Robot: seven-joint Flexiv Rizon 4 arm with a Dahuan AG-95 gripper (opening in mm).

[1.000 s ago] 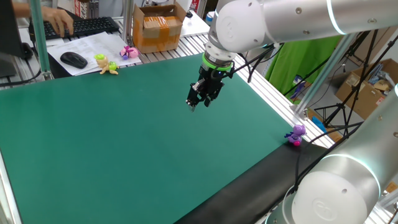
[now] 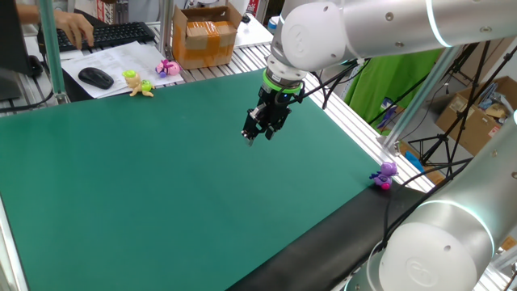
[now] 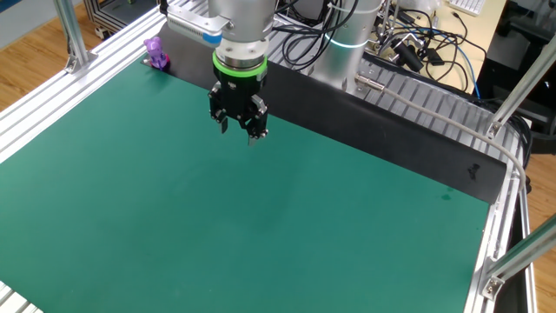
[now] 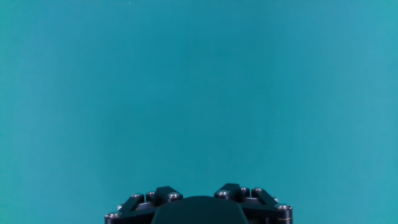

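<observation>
My gripper (image 2: 259, 139) hangs above the green mat (image 2: 145, 186), pointing down with its fingers apart. In exterior view 2 the gripper (image 3: 237, 135) likewise stands open, with nothing in the gap. Only bare mat shows below it in the wrist view, where the knuckles of both fingers rise at the bottom edge and the tips are hidden. A purple toy figure (image 2: 384, 175) stands at the mat's corner by the black strip; the same purple toy (image 3: 156, 54) appears at upper left in exterior view 2.
Beyond the mat's far edge sit a yellow-green toy (image 2: 138, 83) and a pink toy (image 2: 167, 69), near a computer mouse (image 2: 96, 78) and a cardboard box (image 2: 207, 36). A person's hand (image 2: 74, 28) rests by the keyboard. The mat's middle is free.
</observation>
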